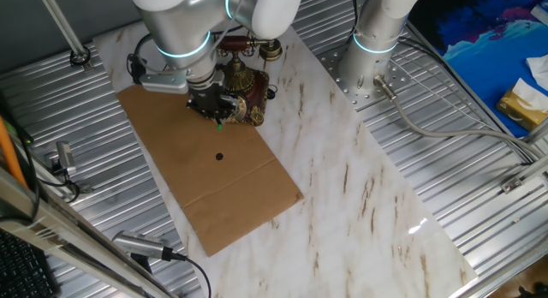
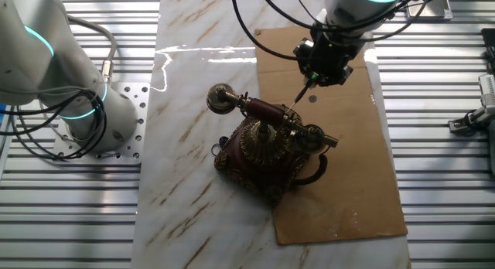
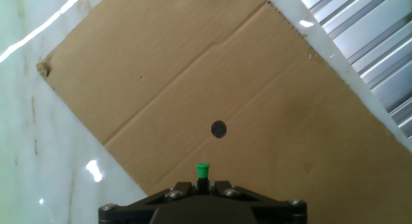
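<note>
Over the brown cardboard sheet (image 1: 231,191), my gripper (image 1: 220,120) points downward. Its fingers close around a slim dark piece with a green end (image 3: 203,167), seen at the bottom of the wrist view. From exterior view 2, a thin dark rod (image 2: 303,91) slants from the gripper (image 2: 314,73) towards the telephone. A small black disc (image 3: 219,129) lies flat on the cardboard, apart from the gripper. The ornate red-and-gold telephone (image 2: 264,149) stands partly on the cardboard's edge, its handset (image 2: 267,112) on the cradle. In exterior view 1 the arm covers part of it.
White marbled board (image 1: 342,212) lies bare over a wide area beside the cardboard. Ribbed metal surface (image 1: 137,161) surrounds the board. A silver device on a stand (image 1: 141,244) is near the front left, and a tissue box (image 1: 522,108) sits at the right.
</note>
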